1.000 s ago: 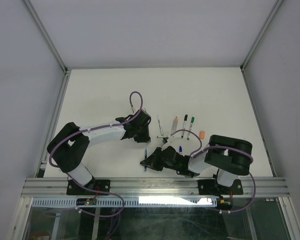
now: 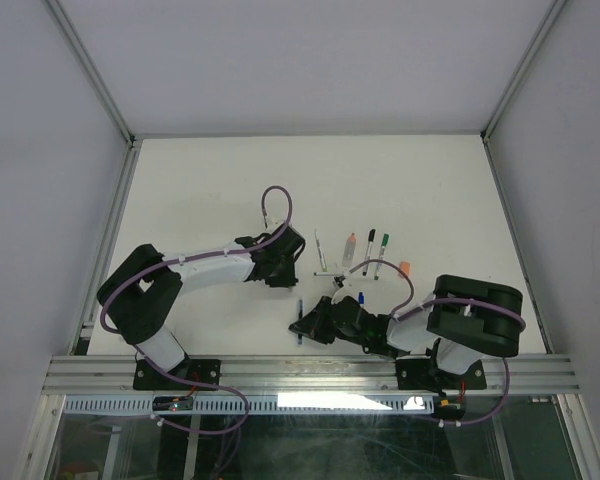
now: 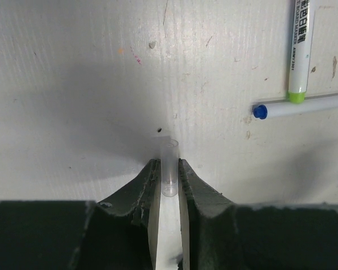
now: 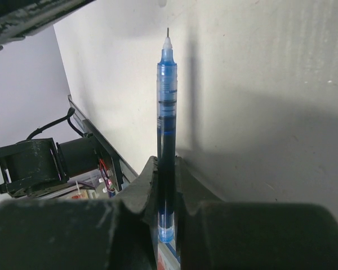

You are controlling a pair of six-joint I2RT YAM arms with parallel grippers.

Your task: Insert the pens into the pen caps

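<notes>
In the left wrist view a clear pen cap (image 3: 169,166) lies between the fingertips of my left gripper, which sit close on either side of it; whether they grip it is unclear. My right gripper is shut on a blue pen (image 4: 167,95), held with its tip pointing away from the fingers; in the top view it is at the front of the table, below the left gripper (image 2: 288,283).
Several markers and pens (image 2: 368,245) lie right of the left gripper, with an orange block (image 2: 405,269). A white marker (image 3: 301,50) and a blue-ended one (image 3: 310,107) touch. The back of the table (image 2: 310,170) is clear.
My right gripper with the blue pen has moved to the right in the top view. The left gripper has shifted slightly.
</notes>
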